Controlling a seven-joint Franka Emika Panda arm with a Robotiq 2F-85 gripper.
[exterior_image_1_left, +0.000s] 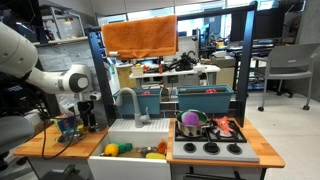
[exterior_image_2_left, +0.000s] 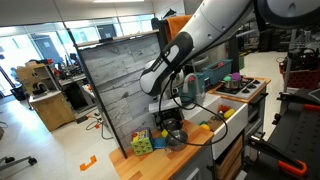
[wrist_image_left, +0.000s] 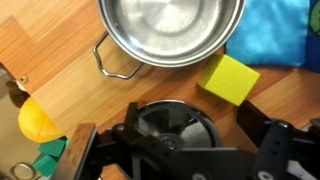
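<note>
My gripper is open over the wooden counter at the sink's left, pointing down. Between and below its fingers in the wrist view lies a dark round thing with a pale rim (wrist_image_left: 172, 122); whether it is a lid or a cup is unclear. A shiny metal pot (wrist_image_left: 172, 45) with a wire handle sits just beyond it. Beside the pot is a yellow block (wrist_image_left: 228, 78), close to a blue cloth-like item (wrist_image_left: 270, 30). In exterior view 2 the gripper (exterior_image_2_left: 168, 122) hangs low among these things, partly hiding them.
A yellow rounded object (wrist_image_left: 38, 121) and a green piece (wrist_image_left: 52, 148) lie at the wrist view's left. The white sink (exterior_image_1_left: 126, 132) holds colourful items. Further right stands a stove (exterior_image_1_left: 215, 149) bearing a pot with something purple (exterior_image_1_left: 192, 120). An upright board borders the counter.
</note>
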